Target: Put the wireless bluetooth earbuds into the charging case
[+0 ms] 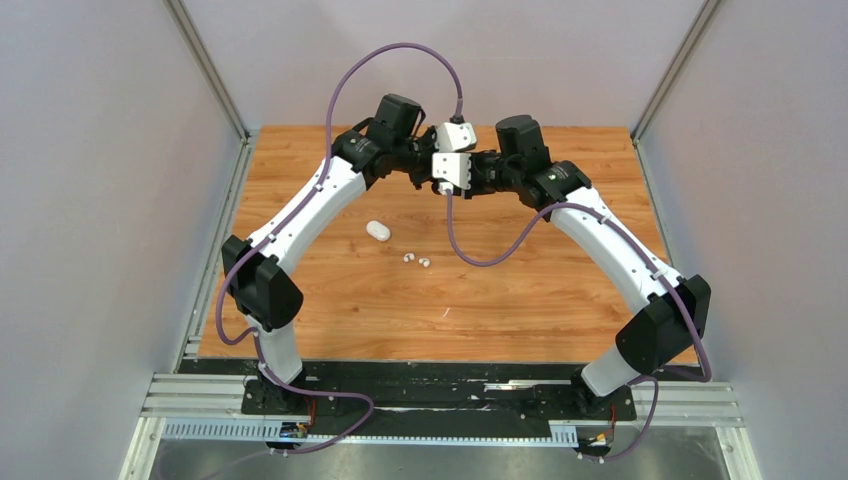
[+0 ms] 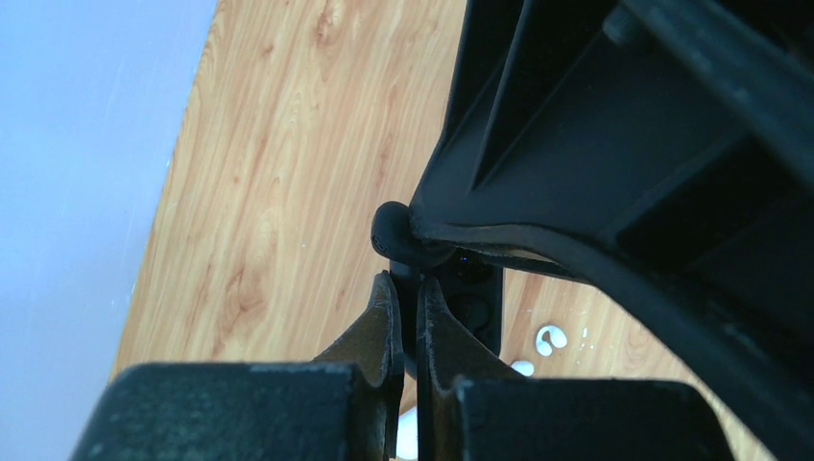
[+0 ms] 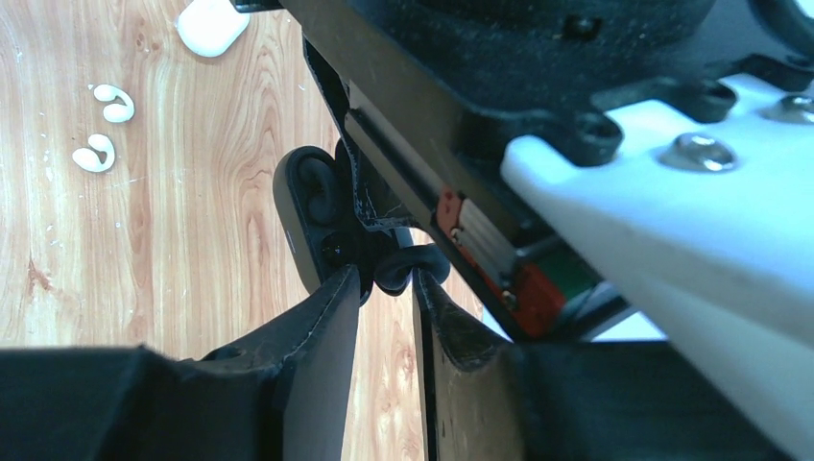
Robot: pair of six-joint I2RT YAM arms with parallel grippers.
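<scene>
A dark case (image 3: 312,206) with moulded hollows hangs between the grippers, partly hidden by the arms. A small dark rounded piece (image 3: 408,259) is at my right gripper's (image 3: 389,288) fingertips, which stand open; whether they touch it is unclear. My left gripper is shut, its tips against or just before the case; I cannot tell whether it grips it. Two white earbuds (image 1: 408,258) lie apart from the grippers on the table, centre in the top view.
A white rounded object (image 1: 378,230) lies left of the earbuds. The wooden table (image 1: 500,320) is clear at the front and sides. Both arms crowd together over the back middle, with purple cables looping around them.
</scene>
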